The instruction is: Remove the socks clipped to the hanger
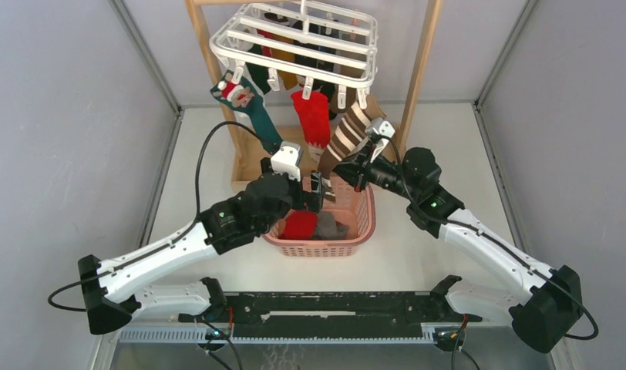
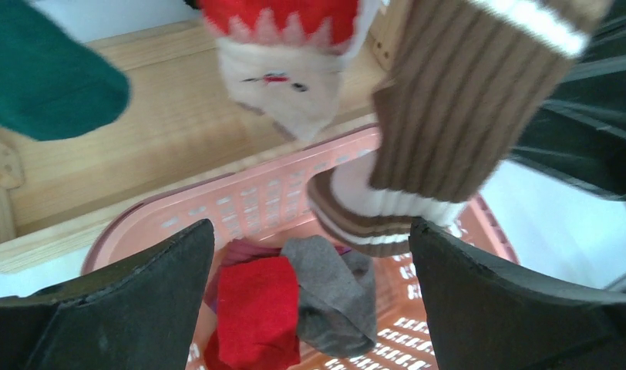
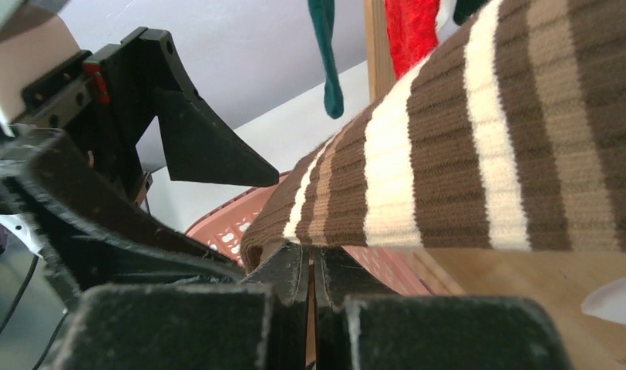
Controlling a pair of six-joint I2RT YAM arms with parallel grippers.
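Observation:
A white clip hanger (image 1: 291, 59) carries several socks, among them a green one (image 1: 257, 117), a red one (image 1: 313, 119) and a brown-and-cream striped sock (image 1: 348, 137). The striped sock slants down toward the pink basket (image 1: 366, 220). My left gripper is open; the striped sock's end (image 2: 387, 244) hangs near its right finger, over the basket. Shut, my right gripper is up against the side of the striped sock (image 3: 441, 154), with nothing visible between its fingers. In the right wrist view, the left gripper's fingers (image 3: 217, 150) appear beside the sock's lower end.
Inside the basket lie a red sock (image 2: 260, 308) and a grey one (image 2: 329, 293). The hanger's wooden stand (image 1: 419, 69) has uprights at both sides and a base (image 2: 171, 100) behind the basket. White floor is clear at left and right.

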